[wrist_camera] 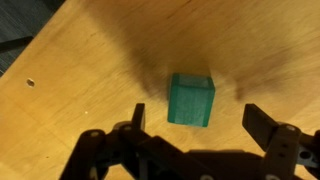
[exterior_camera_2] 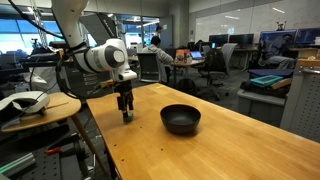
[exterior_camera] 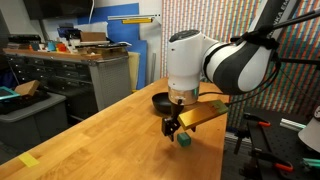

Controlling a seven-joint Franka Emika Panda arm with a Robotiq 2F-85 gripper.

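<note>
On the wooden table lies a small green block (wrist_camera: pixel 191 100), which exterior view 1 shows as a little green block (exterior_camera: pixel 184 139) close under the arm. My gripper stands open over it in the wrist view, one finger to each side and bare table between block and fingers. From outside, the gripper (exterior_camera: pixel 180 128) is low above the table near the block. In exterior view 2 the gripper (exterior_camera_2: pixel 126 102) is seen from the other side, with the dark small block (exterior_camera_2: pixel 127 116) just beneath it.
A black bowl (exterior_camera_2: pixel 180 119) rests on the table a short way from the arm; in exterior view 1 the arm partly covers the bowl (exterior_camera: pixel 162 102). Much of the wooden tabletop (exterior_camera: pixel 90 145) is bare. A yellow strip (exterior_camera: pixel 28 159) marks its left part.
</note>
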